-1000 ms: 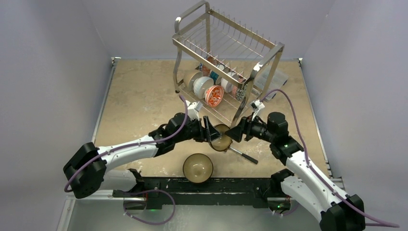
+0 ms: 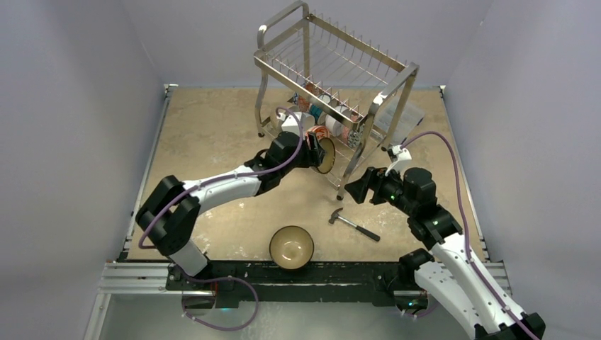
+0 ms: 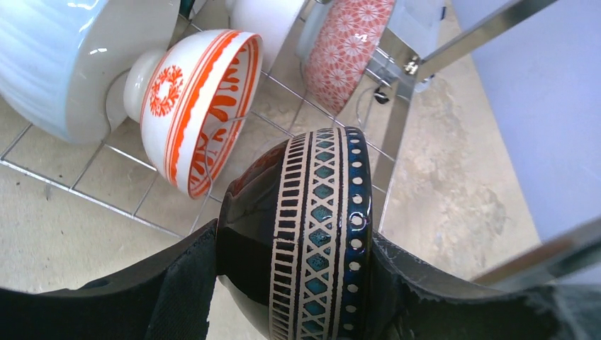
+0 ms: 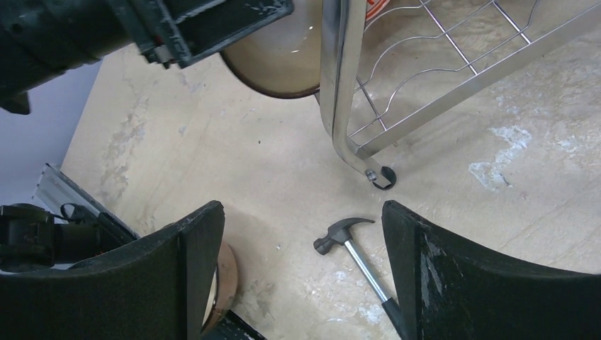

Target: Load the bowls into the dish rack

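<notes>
A dark bowl with cream bands and teal diamonds fills the space between my left gripper's fingers; its tan inside shows in the top view. My left gripper has this bowl between its part-open fingers, tilted on its side at the front of the lower tier of the dish rack. Whether it touches the wires is unclear. An orange-and-white bowl stands in the rack beside it. A second tan bowl lies upright at the table's front edge. My right gripper is open and empty, right of the rack's front leg.
A hammer lies on the table before the rack. The rack's front leg stands between the two grippers. More bowls fill the lower tier, including a pink one; the upper tier is empty.
My left gripper has carried the dark bowl up and away from the front, toward the rack, now partly covering the orange bowl. My right gripper has drawn off from the bowl to the right.
</notes>
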